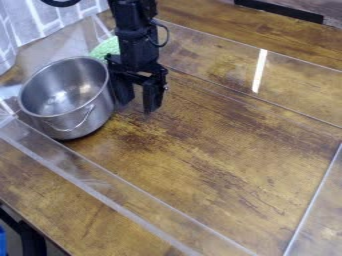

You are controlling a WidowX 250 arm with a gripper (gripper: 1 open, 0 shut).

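My black gripper (pixel 138 85) hangs at the upper middle of the view, low over the wooden table, right beside a large steel pot (pixel 67 98) at the left, close to its right rim. Its fingers are dark and stand apart, with nothing between them. A green item (pixel 106 48) lies behind the arm, partly hidden by it.
The wooden table (pixel 227 150) is clear across the middle and right. Transparent edging runs along its sides. A dark strip lies at the top right, and a pale sheet stands at the upper left.
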